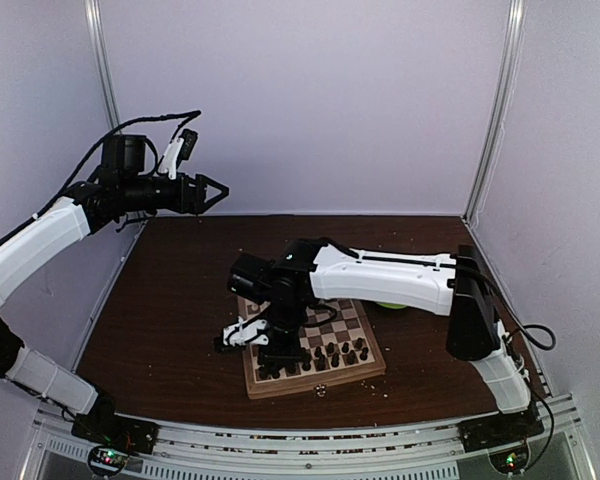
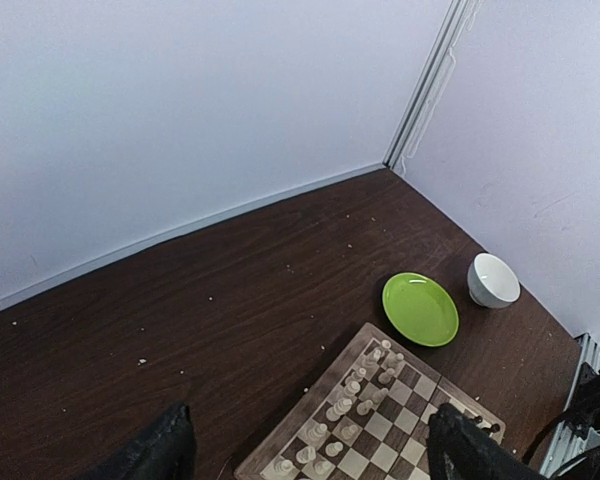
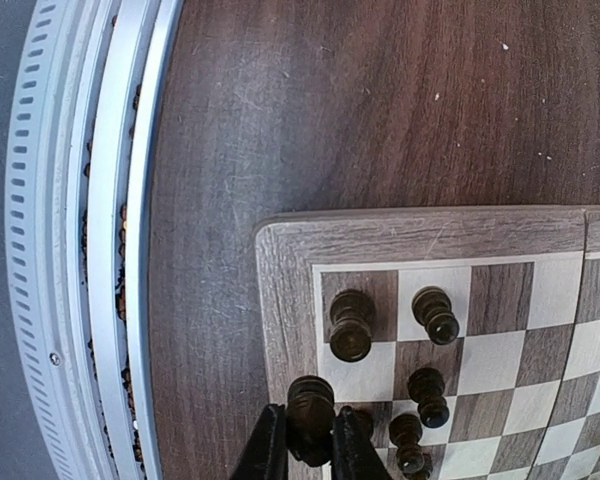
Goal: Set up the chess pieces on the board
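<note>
The wooden chess board [image 1: 315, 385] lies near the table's front, dark pieces [image 1: 350, 357] standing along its near side. In the left wrist view, light pieces [image 2: 346, 405] line the opposite side. My right gripper is low over the board's near left part, shut on a dark chess piece [image 3: 310, 410]. Close by stand a dark corner piece [image 3: 351, 325] and a dark pawn [image 3: 436, 315]. Whether the held piece touches the board, I cannot tell. High at the left, away from the board, my left gripper [image 1: 220, 194] hangs open and empty.
To the board's right are a green plate [image 2: 420, 309] and a white bowl [image 2: 494, 280]. The right forearm [image 1: 385, 277] crosses above the board and hides much of it. To the board's left the table [image 1: 170, 320] is clear.
</note>
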